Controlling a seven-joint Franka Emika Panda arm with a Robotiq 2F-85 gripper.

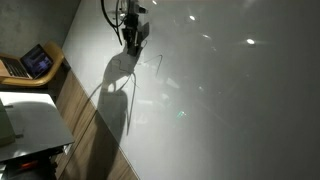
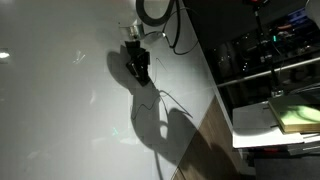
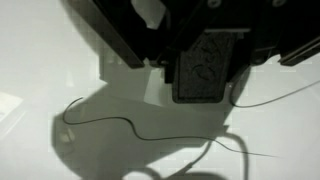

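My gripper is shut on a dark rectangular block, which looks like an eraser with a mottled dark face. It stands against or just over a large white board; the exact contact cannot be made out. A thin wavy dark line runs across the board below the block in the wrist view. In exterior view 1 the gripper is near the top, with a bit of the line showing to its right. From the other side, exterior view 2 shows the gripper close to the board.
A laptop rests on a brown chair at the left, past the board's edge. Below it stands a white table. The board's wide right part is free of objects. My arm throws a broad shadow over the board.
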